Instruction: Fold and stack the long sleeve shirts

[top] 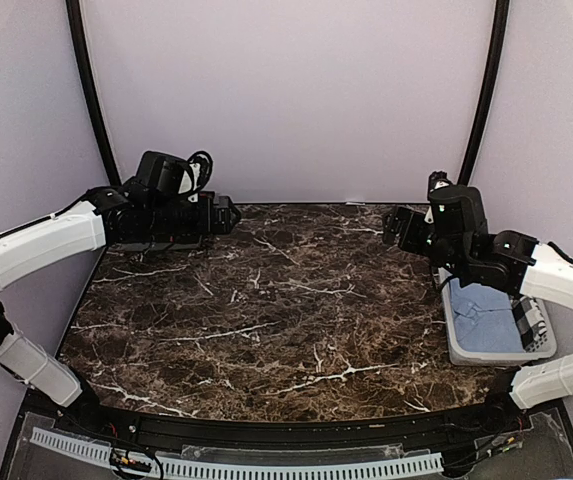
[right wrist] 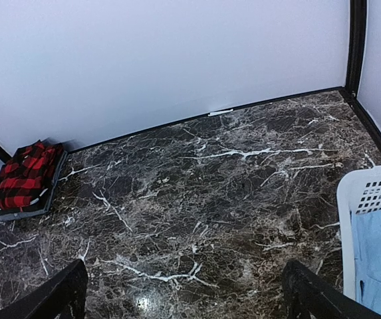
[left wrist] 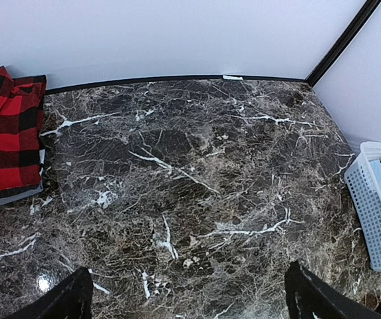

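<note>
Both arms are raised over the dark marbled table. My left gripper hovers at the back left, open and empty, its fingers spread wide. On the right, my open gripper also has nothing between its fingers. A folded red-and-black checked shirt lies on a greyish folded piece at the far left back corner; the left arm mostly covers this stack in the top view. A blue shirt and a black-and-white checked cloth are in the bin at the right.
A white plastic bin with slotted walls stands at the table's right edge, partly under the right arm. The middle of the table is bare. Pale walls close off the back and sides.
</note>
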